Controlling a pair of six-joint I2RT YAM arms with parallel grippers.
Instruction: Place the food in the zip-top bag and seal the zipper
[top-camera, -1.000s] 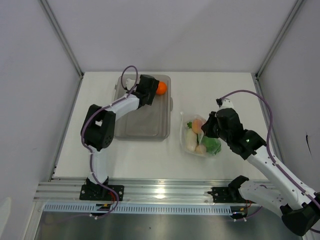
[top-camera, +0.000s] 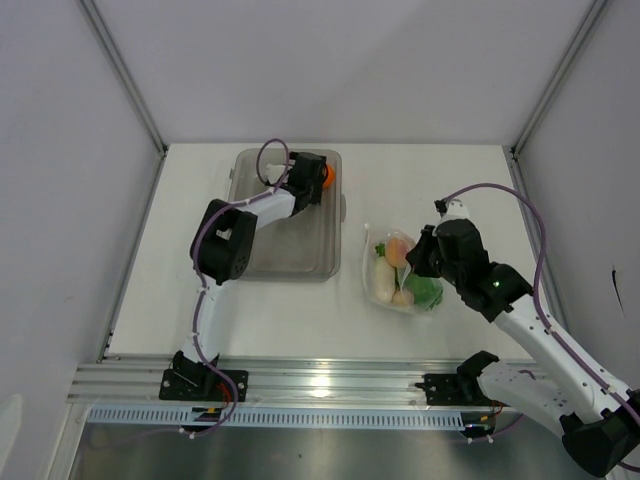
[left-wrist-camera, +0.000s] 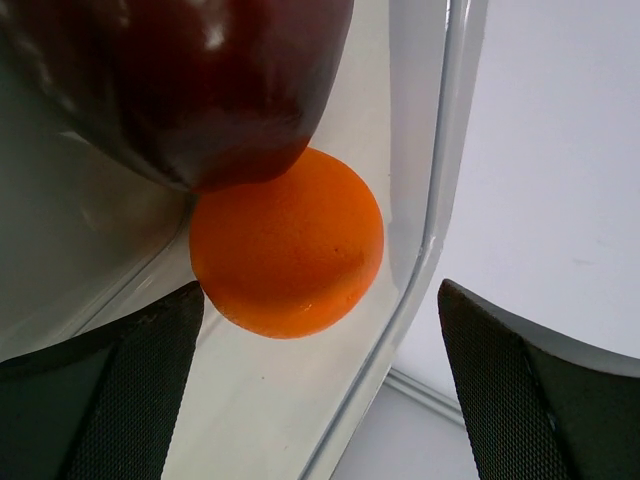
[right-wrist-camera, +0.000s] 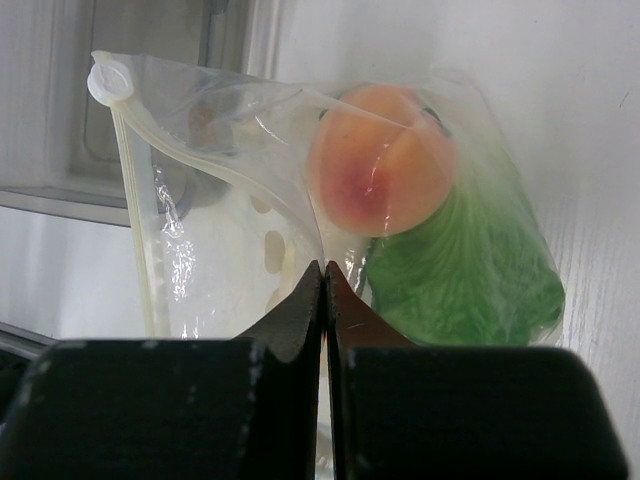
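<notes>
An orange (left-wrist-camera: 290, 250) lies in the grey tray (top-camera: 290, 262), at its back right corner. My left gripper is open above it; in the left wrist view, the orange appears between the two spread fingers, with nothing gripped. A glossy dark red item (left-wrist-camera: 220, 90) partly covers the orange's upper left. The clear zip top bag (right-wrist-camera: 215, 270) lies on the table to the right of the tray, holding a peach (right-wrist-camera: 380, 160), a leafy green item (right-wrist-camera: 460, 270) and pale long food (top-camera: 384, 277). My right gripper is shut on the bag's film near its mouth.
The bag's zipper slider (right-wrist-camera: 110, 80) sits at one end of the opening. A white item (top-camera: 275, 172) shows beside the left gripper in the tray. Between tray and bag, and in front of both, the white table (top-camera: 300, 325) is clear.
My left gripper has shifted right over the tray, toward the orange, which is now partly hidden in the top view. The right arm and the bag have barely moved.
</notes>
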